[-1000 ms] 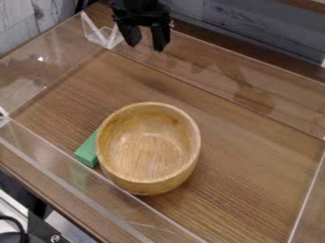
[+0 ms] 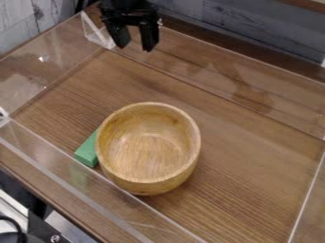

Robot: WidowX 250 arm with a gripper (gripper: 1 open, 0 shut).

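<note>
A round light-wood bowl (image 2: pixel 148 147) sits in the lower middle of the wooden surface (image 2: pixel 241 180). A green block (image 2: pixel 87 149) lies against its left side, partly hidden by it. My dark gripper (image 2: pixel 135 40) hangs at the top, left of centre, far behind the bowl and apart from it. It is open and holds nothing.
Clear plastic walls (image 2: pixel 28 71) edge the work area on the left, with more transparent edging at the right. The middle and right of the surface are free. Dark clutter lies outside at the lower left.
The gripper has shifted slightly left since about a second ago. The bowl and green block have not moved.
</note>
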